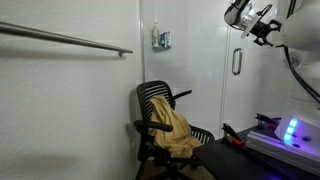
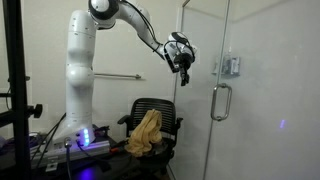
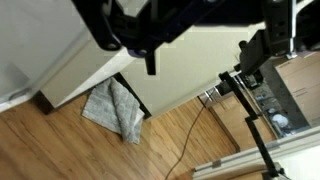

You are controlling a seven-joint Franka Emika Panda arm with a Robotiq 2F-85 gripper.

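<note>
My gripper [image 2: 183, 76] hangs high in front of the white door [image 2: 245, 140], above its metal handle [image 2: 221, 102]. In exterior view 1 the gripper is near the top right, with the handle [image 1: 237, 62] below and left of it. The wrist view shows dark, blurred fingers [image 3: 109, 38] part open, and no object can be made out between them. A tan cloth [image 1: 174, 130] is draped over a black office chair [image 1: 149, 92], well away from the gripper.
A grey cloth [image 3: 115, 106] lies on the wooden floor [image 3: 165, 158] in the wrist view. A metal rail [image 1: 70, 40] runs along the left wall. Small bottles [image 1: 160, 39] are mounted on a white panel. The chair stands beside the robot's base.
</note>
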